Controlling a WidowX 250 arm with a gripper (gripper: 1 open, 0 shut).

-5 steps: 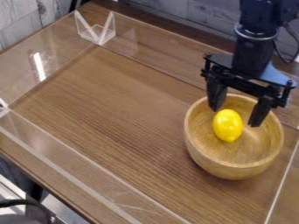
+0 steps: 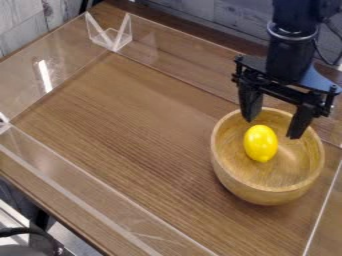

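Observation:
A wooden bowl (image 2: pixel 266 185) sits at the right of the table with a yellow egg-shaped object (image 2: pixel 261 143) inside it. My black gripper (image 2: pixel 278 112) hangs over the bowl's back part, its two fingers spread apart at left and right, with nothing seen held between them. The fingers are above the yellow object, slightly behind it.
A clear plastic V-shaped piece (image 2: pixel 107 32) stands at the back left. The wooden tabletop (image 2: pixel 107 140) is otherwise clear across the left and middle. A wall runs along the back.

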